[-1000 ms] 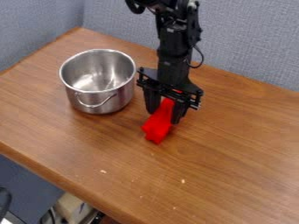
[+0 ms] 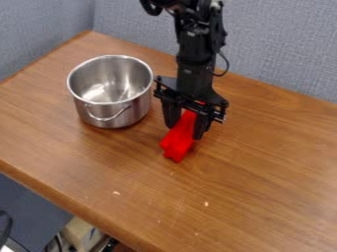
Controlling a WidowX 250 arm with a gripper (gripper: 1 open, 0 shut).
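Note:
My black gripper (image 2: 187, 116) reaches down to the wooden table just right of centre in the camera view, shut on a red object (image 2: 179, 141). The red object is elongated and lies at a slant, its lower end toward the front left; its upper part is partly hidden by the gripper. Left of the gripper stands a shiny steel pot (image 2: 108, 91) with a handle on its front side.
The wooden table (image 2: 250, 187) is bare to the right and in front. Grey walls (image 2: 283, 39) rise behind it. Some cables and a dark surface show past the table's lower left edge.

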